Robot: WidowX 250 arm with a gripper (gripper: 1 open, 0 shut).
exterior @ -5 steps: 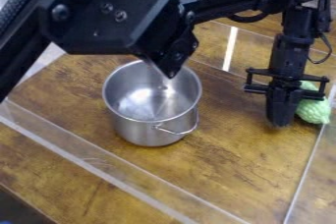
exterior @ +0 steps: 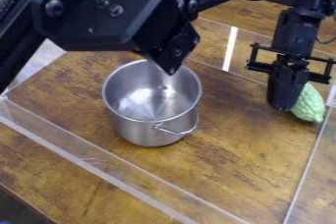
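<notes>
My black gripper (exterior: 281, 94) points down over the table at the right, its tip beside a pale green, leafy-looking object (exterior: 308, 106) near the right edge, which it partly covers. The fingers look shut; whether anything is between them is hard to tell. A steel pot (exterior: 151, 120) with a wire handle stands empty at the centre-left, apart from the gripper.
The wooden table (exterior: 171, 184) is clear in front of the pot and between pot and gripper. Transparent strips run along the lower left and right. The black arm spans the upper left, above the pot.
The gripper has risen a little and shifted slightly right since about a second ago, uncovering more of the green object's lower part. The pot has not moved.
</notes>
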